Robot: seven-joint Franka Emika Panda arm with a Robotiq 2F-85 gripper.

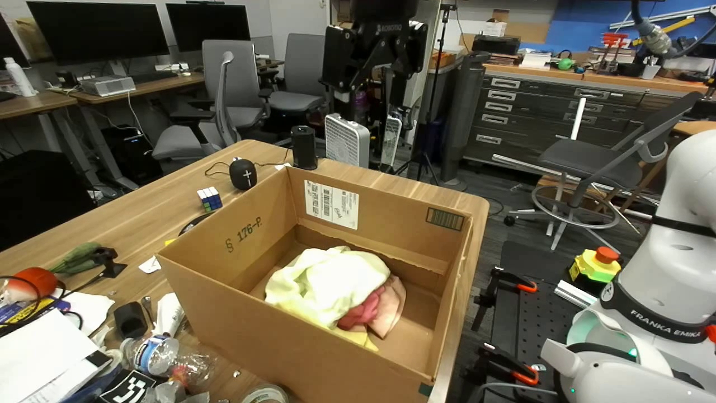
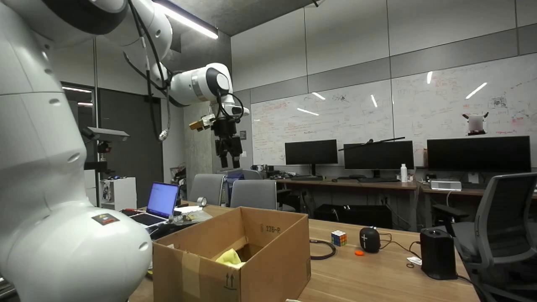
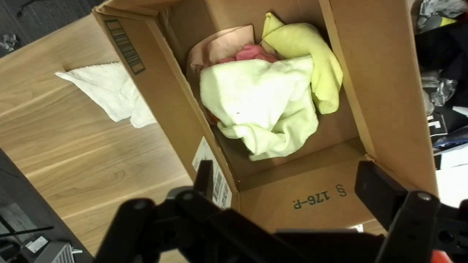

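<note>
High above the table, my gripper (image 1: 370, 101) hangs open, its fingers wide apart with nothing between them. In the wrist view, one finger (image 3: 380, 193) shows at the right and the other at lower left, with the cardboard box (image 3: 386, 65) beyond them. Inside the box lie a pale yellow-green cloth (image 3: 259, 94), a brighter yellow cloth (image 3: 322, 65), a red cloth (image 3: 253, 53) and a peach cloth (image 3: 223, 44), bunched together. A white cloth (image 3: 109, 92) rests on the bare wood outside the box; its far end is hidden by the box wall.
Past the box stand a Rubik's cube (image 1: 209, 198), a round black speaker (image 1: 242, 174) and a taller black speaker (image 1: 304, 147). Clutter with a plastic bottle (image 1: 154, 355) crowds the table's near left. In the second exterior view, a laptop (image 2: 160, 201) sits behind the box.
</note>
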